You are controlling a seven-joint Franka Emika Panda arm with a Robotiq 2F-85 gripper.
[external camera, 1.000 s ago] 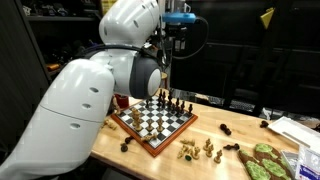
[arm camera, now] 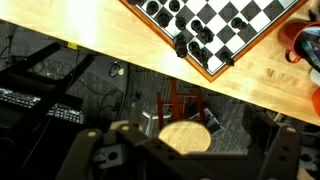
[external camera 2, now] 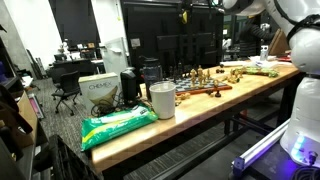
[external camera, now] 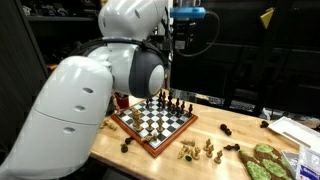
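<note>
A wooden-framed chessboard (external camera: pixel 166 127) lies on the table, with dark pieces (external camera: pixel 178 105) along its far side and light pieces (external camera: pixel 137 117) along its near-left side. More light pieces (external camera: pixel 209 148) stand loose to the right of the board. In the wrist view the board (arm camera: pixel 225 22) is at the top edge with several dark pieces (arm camera: pixel 181 46) on it. My gripper hangs high, beyond the table's edge and over the floor. Its dark fingers are spread wide apart, nothing between them.
A red mug (arm camera: pixel 294 40) is beside the board. Below the gripper is a round-topped wooden stool (arm camera: pixel 186 137). On the table's right sit a green mat (external camera: pixel 262 163) and a white tray (external camera: pixel 295 133). A white bin (external camera 2: pixel 163 100) and green bag (external camera 2: pixel 118 127) occupy another end.
The upper part of the arm and the gripper rose slightly in exterior view 1. The chessboard and pieces look unmoved.
</note>
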